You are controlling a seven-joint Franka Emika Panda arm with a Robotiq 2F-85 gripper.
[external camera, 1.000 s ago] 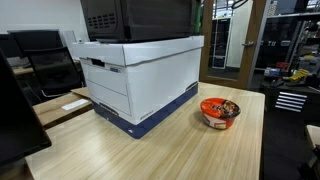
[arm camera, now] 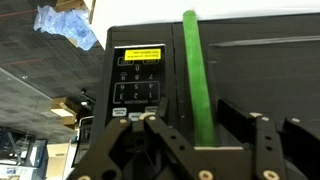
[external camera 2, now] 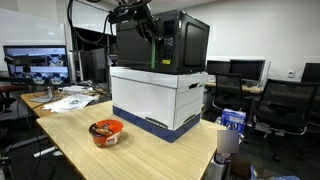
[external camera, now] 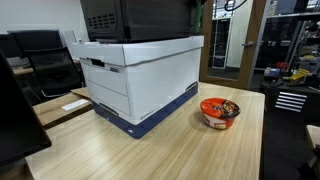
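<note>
A black microwave (external camera 2: 185,45) stands on a white box, with a green upright handle (external camera 2: 154,52) on its front. The wrist view looks closely at this green handle (arm camera: 198,80) and the dark keypad panel (arm camera: 137,80) to its left. My gripper is at the handle's lower end in that view, its fingers apart on either side of the green handle. Whether either finger touches the handle cannot be made out. In exterior view 1, only the microwave's lower part (external camera: 140,20) shows, and the gripper is mostly cut off by the top edge.
A white box (external camera: 140,80) on a blue base holds up the microwave. A red bowl (external camera: 220,112) with small contents sits on the wooden table (external camera: 150,150), clear of the box. The table's front is largely bare. Office chairs (external camera 2: 285,105) stand behind.
</note>
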